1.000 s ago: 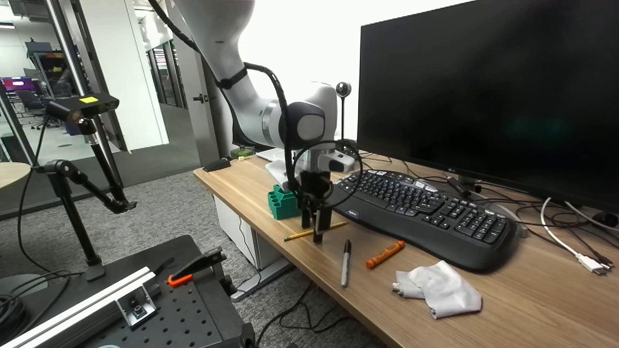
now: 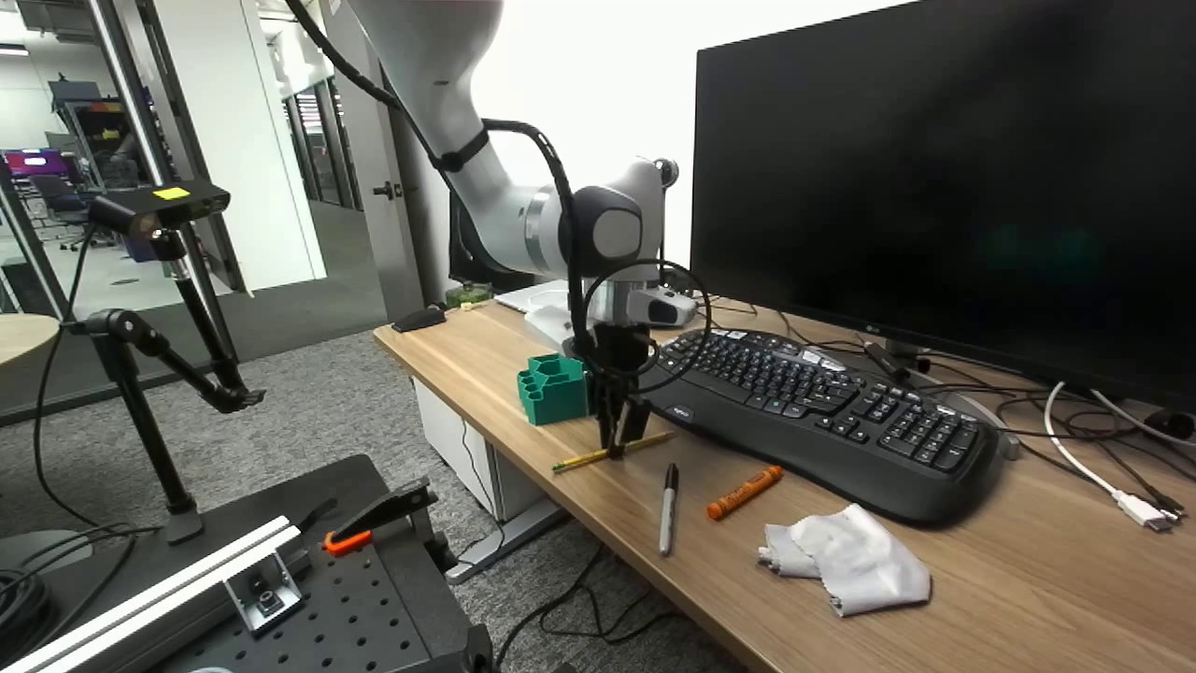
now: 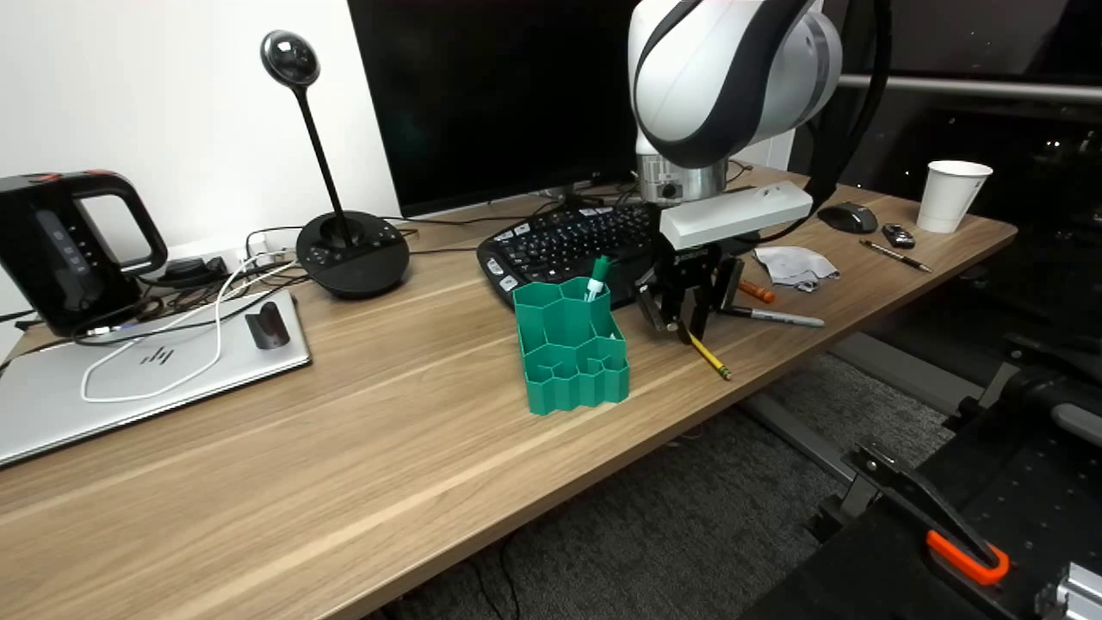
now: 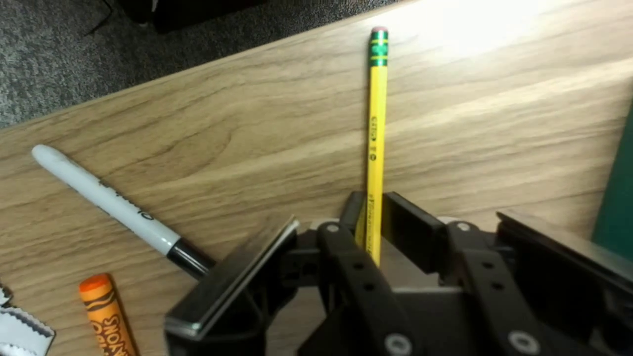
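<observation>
A yellow pencil (image 4: 377,118) with a green ferrule and pink eraser lies at desk level, its eraser end toward the front edge. My gripper points down over it and is shut on its shaft, one dark finger (image 4: 409,222) on either side. In exterior view 1 the gripper (image 2: 614,447) covers the pencil's middle, and both ends of the pencil (image 2: 577,461) stick out. The green organizer (image 3: 566,325) stands close to the gripper, with a green-capped marker (image 3: 597,277) upright in one compartment.
A grey marker (image 2: 668,514), an orange crayon (image 2: 745,493) and a crumpled cloth (image 2: 848,559) lie on the near side of the gripper in exterior view 1. The black keyboard (image 2: 824,409) sits right behind. Bare desk (image 3: 341,455) stretches left of the organizer in exterior view 2.
The gripper's fingers have come together around the pencil; a second ago they stood apart. The arm has shifted a little to the right in exterior view 1, and the pencil has moved very slightly.
</observation>
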